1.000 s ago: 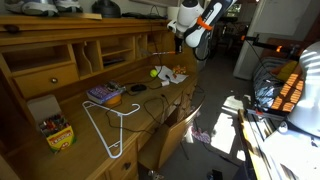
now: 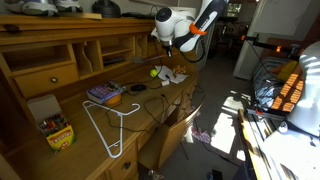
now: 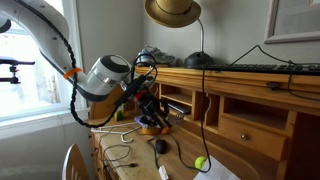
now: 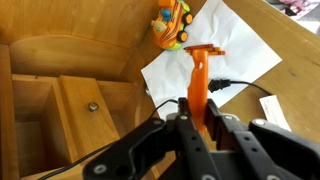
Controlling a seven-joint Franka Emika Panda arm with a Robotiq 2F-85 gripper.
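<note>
In the wrist view my gripper is shut on a slim orange object [image 4: 199,85], which stands out beyond the dark fingers. At its far end is a wider orange-red piece [image 4: 208,50]; I cannot tell whether it belongs to the same object or lies behind it. White paper [image 4: 245,55] is spread on the desk below. An orange and green toy [image 4: 173,22] sits at the paper's edge. In exterior view 1 the arm [image 2: 185,25] reaches in over the desk's far end, its fingers too small to make out.
A yellow-green ball [image 3: 199,162] and a black cable with a plug [image 4: 225,84] lie on the desk. Wooden cubbies and a small drawer [image 4: 92,106] line the back. A white hanger [image 2: 110,125] and a colourful box [image 2: 57,130] occupy the near end.
In exterior view 1 the arm has moved only slightly left, staying over the paper.
</note>
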